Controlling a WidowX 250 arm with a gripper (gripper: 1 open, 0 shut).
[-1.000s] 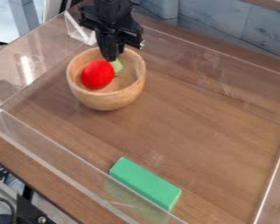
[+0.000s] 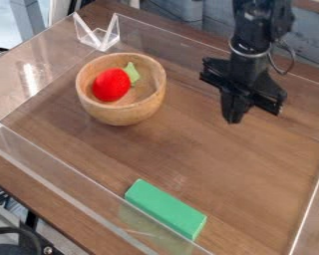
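A wooden bowl [image 2: 129, 108] stands at the upper left of the table, holding a red round object [image 2: 111, 86] and a small green piece [image 2: 133, 74]. The black gripper [image 2: 233, 112] hangs at the upper right, clear of the bowl, shut, with nothing visible between its fingers. Near the front of the table lies a green rectangular block [image 2: 166, 208].
Clear plastic walls edge the wooden table [image 2: 215, 169], with a folded clear piece [image 2: 99, 34] at the back left. The middle and right of the surface are bare.
The gripper has moved from over the bowl to the right, away from it. The bowl's contents and the green block look unchanged.
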